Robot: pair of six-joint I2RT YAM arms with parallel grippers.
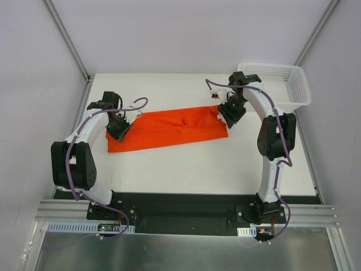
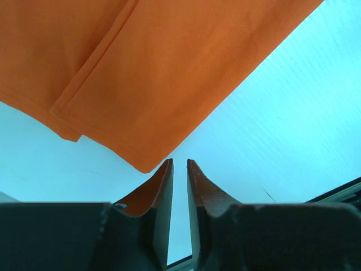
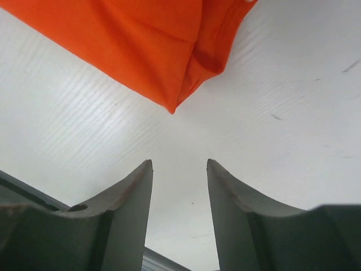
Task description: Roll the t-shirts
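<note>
The orange-red t-shirt (image 1: 163, 132) is folded into a long flat band across the table, slightly bunched near its right end. My left gripper (image 1: 120, 137) is over its left end. In the left wrist view that gripper is shut with no cloth visible between its fingers, and the shirt's corner (image 2: 144, 161) lies just beyond the tips. Near the shirt's right end is my right gripper (image 1: 229, 125). The right wrist view shows this gripper open and empty, with a shirt corner (image 3: 169, 99) ahead of its fingertips, apart from them.
A white basket (image 1: 305, 84) stands at the back right, behind the right arm. The white table (image 1: 169, 172) is bare in front of the shirt, and a strip behind it is clear too. A dark edge (image 1: 175, 212) borders the table's front.
</note>
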